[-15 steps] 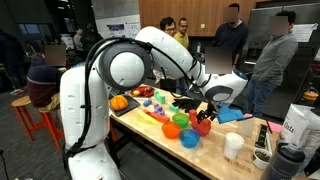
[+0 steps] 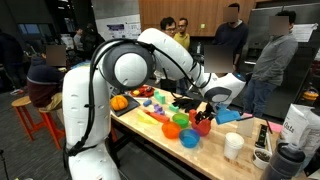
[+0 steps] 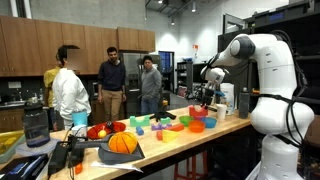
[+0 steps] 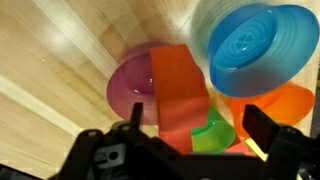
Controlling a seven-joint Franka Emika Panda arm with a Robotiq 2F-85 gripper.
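Note:
In the wrist view a tall red block [image 4: 180, 95] shows end-on between the spread fingers of my gripper. Bare space shows on the block's right side; its left side is close to the left finger [image 4: 112, 147]. The block lies over a dark pink bowl [image 4: 133, 82] and hides part of it. From exterior view 1, the arm's head points down over the red bowl [image 2: 203, 126]. Whether the block touches the bowl's bottom cannot be told.
Close by are a blue bowl [image 4: 250, 60], an orange bowl [image 4: 285, 103] and a green bowl [image 4: 212, 135]. A white cup [image 2: 233, 146] stands to the right. A basketball [image 3: 123, 143] is at the table's other end. Several people stand behind the table.

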